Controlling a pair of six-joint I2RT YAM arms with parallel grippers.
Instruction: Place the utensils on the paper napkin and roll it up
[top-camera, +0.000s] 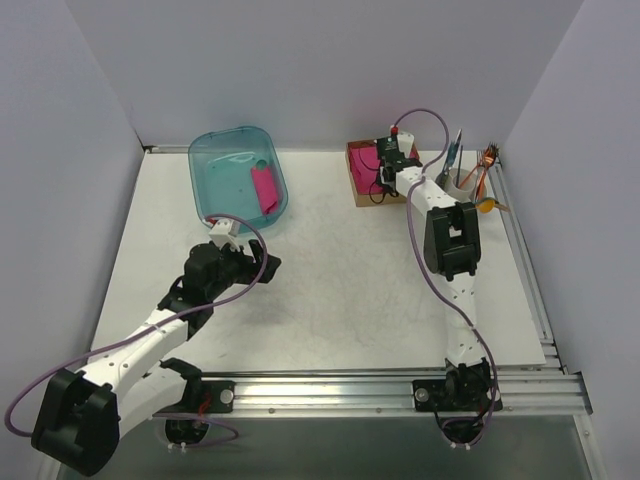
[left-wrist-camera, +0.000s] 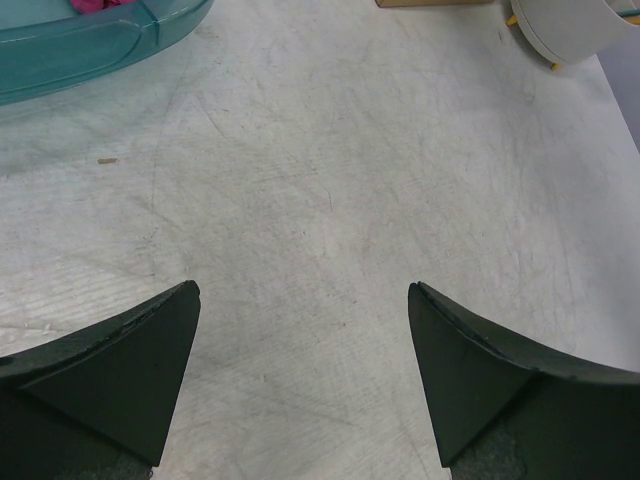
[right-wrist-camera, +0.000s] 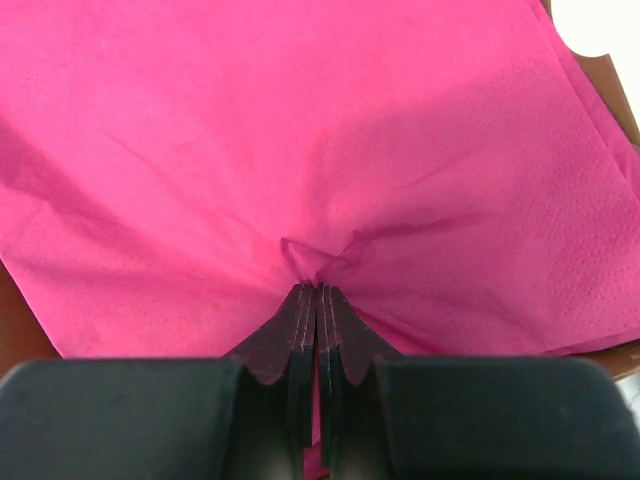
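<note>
Pink paper napkins (top-camera: 366, 158) lie in a brown box (top-camera: 372, 201) at the back of the table. My right gripper is down in that box, its fingertips together on a pinched fold of the top napkin (right-wrist-camera: 420, 120), which puckers just ahead of them. From above, the arm hides much of the box. Utensils (top-camera: 485, 165), some with orange parts, stand upright in a white cup (top-camera: 460, 186) to the right of the box. Over bare table at the left, my left gripper is open and empty.
A teal bin (top-camera: 228, 186) at the back left holds a rolled pink napkin (top-camera: 265, 189). The middle and front of the white table (top-camera: 340, 290) are clear. Side walls close in the table at left and right.
</note>
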